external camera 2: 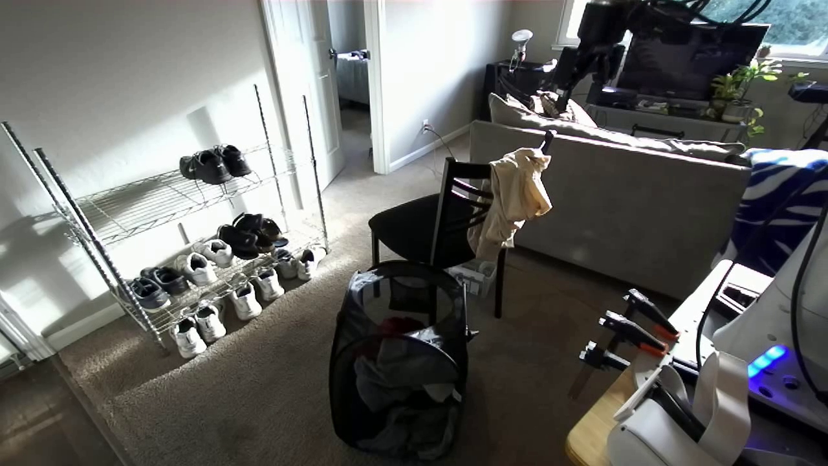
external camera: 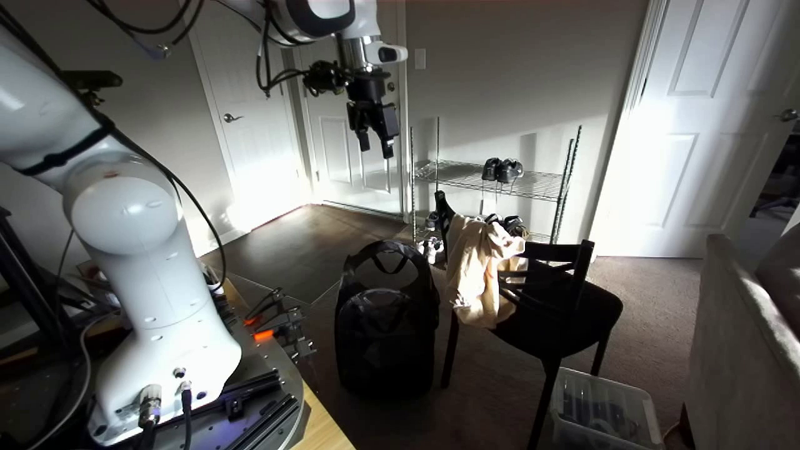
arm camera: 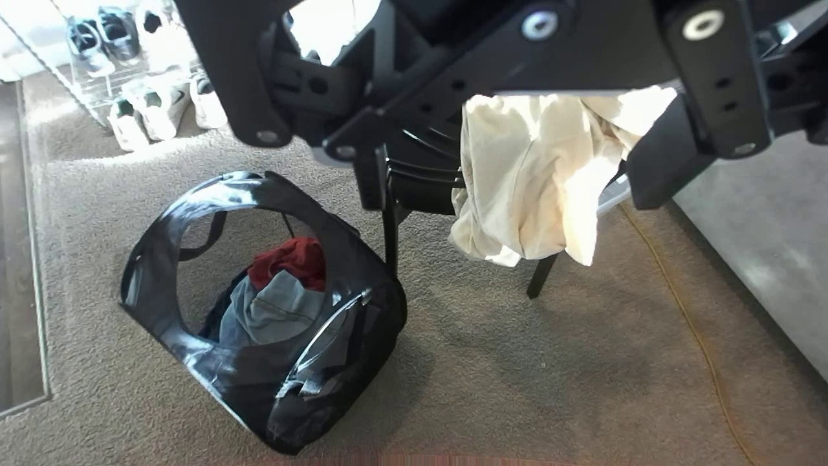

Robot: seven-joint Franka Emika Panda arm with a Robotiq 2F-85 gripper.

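My gripper (external camera: pixel 375 149) is open in the air, higher than the chair, with nothing held between its fingers. A cream cloth (external camera: pixel 484 270) hangs over one corner of the backrest of the black chair (external camera 2: pixel 444 213). From the wrist, the cloth (arm camera: pixel 528 182) appears below and beyond the fingers, apart from them. The black mesh hamper (external camera 2: pixel 341 365) stands on the carpet beside the chair, its top open. Inside it lie a red cloth (arm camera: pixel 291 263) and a grey-blue cloth (arm camera: pixel 268 310). In exterior view 2 the gripper (external camera 2: pixel 583 81) shows dark against the window side.
A wire shoe rack (external camera 2: pixel 147 202) with several shoes lines the wall. A clear bin (external camera: pixel 600 409) sits by the chair, and a grey sofa (external camera 2: pixel 613 210) stands behind it. Clamps (external camera 2: pixel 629 330) stick out from the table edge. Carpet in front of the hamper is clear.
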